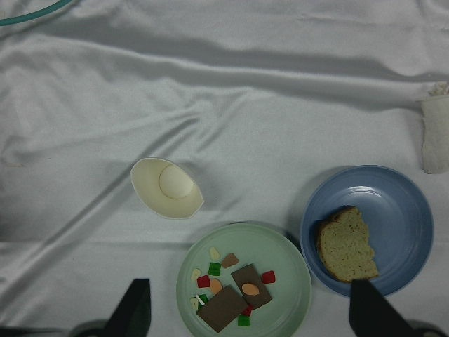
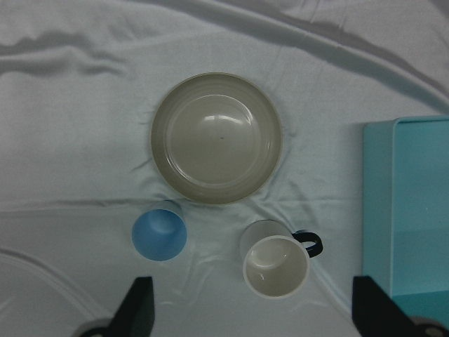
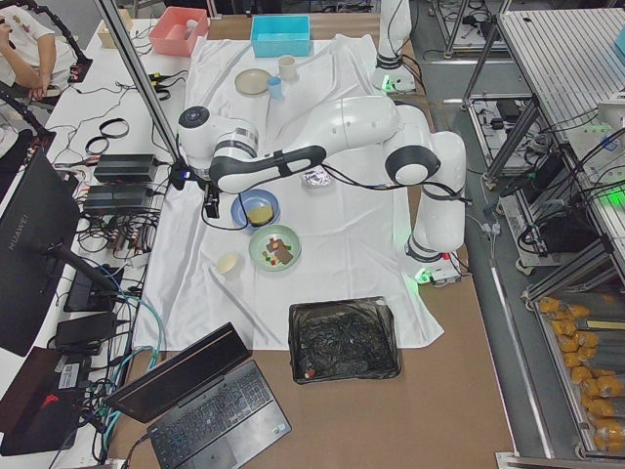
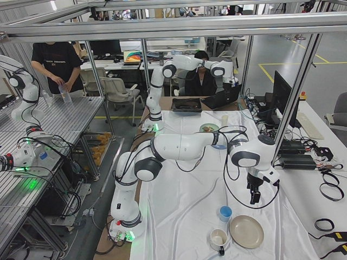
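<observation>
A blue plate point(image 1: 403, 246) holds a slice of bread point(image 1: 345, 246); beside it a green plate point(image 1: 280, 309) holds brown pieces and small coloured bits. A cream cup point(image 1: 167, 188) sits near both. My left gripper is above them, fingers wide apart with nothing between. My right gripper is also open and empty, over an empty beige plate point(image 2: 216, 137), a blue cup point(image 2: 158, 233) and a white mug point(image 2: 275, 270) with a black handle.
A teal bin point(image 2: 379, 203) stands beside the mug. A black lined tray point(image 3: 344, 342) and a laptop point(image 3: 220, 420) are at one table end. A pale cloth bundle point(image 1: 435, 133) lies by the blue plate.
</observation>
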